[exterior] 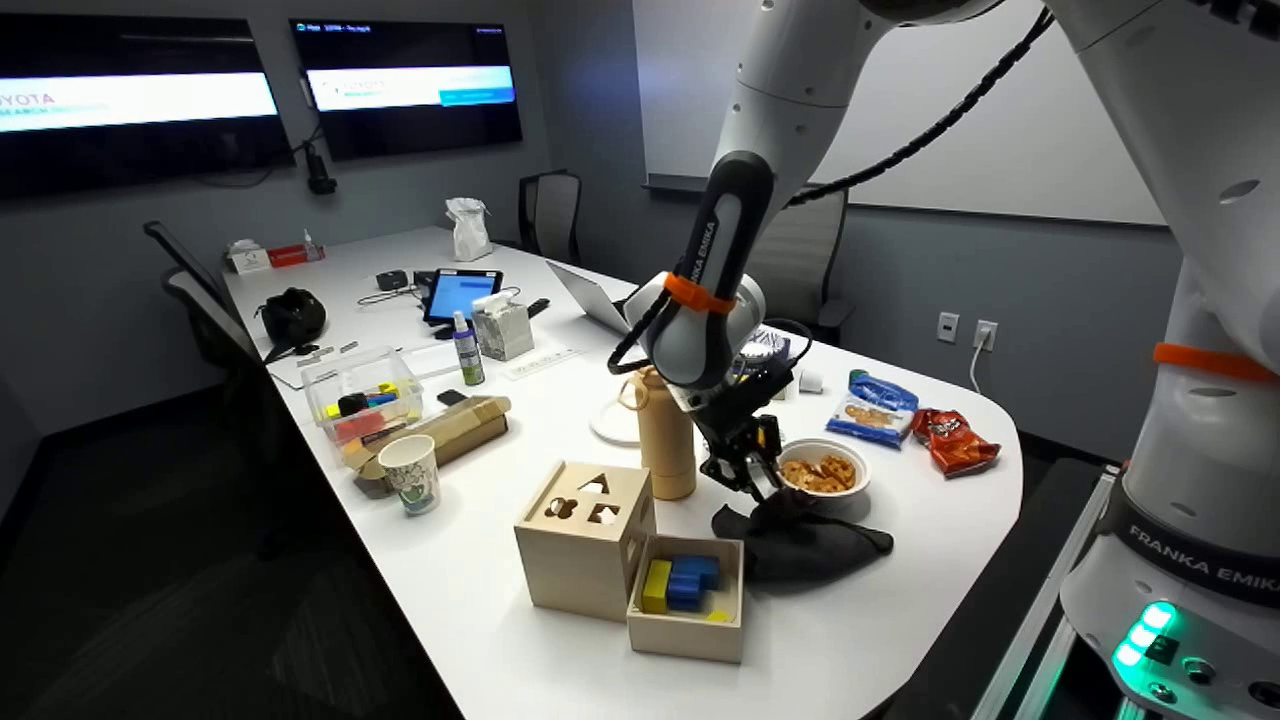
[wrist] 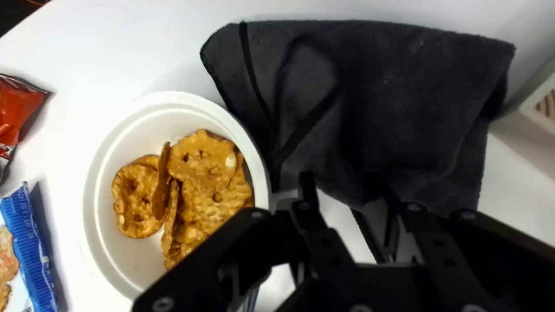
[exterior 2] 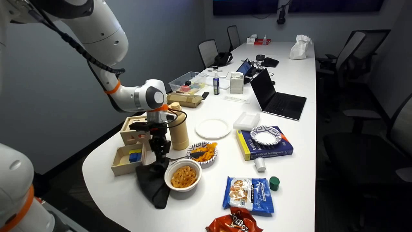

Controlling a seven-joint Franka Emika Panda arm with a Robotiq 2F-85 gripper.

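Note:
A dark grey cloth (wrist: pixel 406 99) lies rumpled on the white table, spread just ahead of my fingers in the wrist view. My gripper is partly open, with a gap between its fingertips; a fold of cloth is close to the right one, and whether it touches cannot be made out. From the side, the gripper (exterior: pixel 758 480) hangs low over the raised edge of the cloth (exterior: pixel 804 546). Right beside it stands a white bowl (wrist: pixel 96 208) of brown crisps (wrist: pixel 203 171).
The wooden shape box (exterior: pixel 582 558) and its open tray (exterior: pixel 684 636) of blocks stand close to the cloth. A tan bottle (exterior 2: pixel 178 133) and a patterned bowl of orange food (exterior 2: pixel 208 152) are near the gripper. Snack bags (exterior 2: pixel 247 193) lie beyond; the table's near corner is clear.

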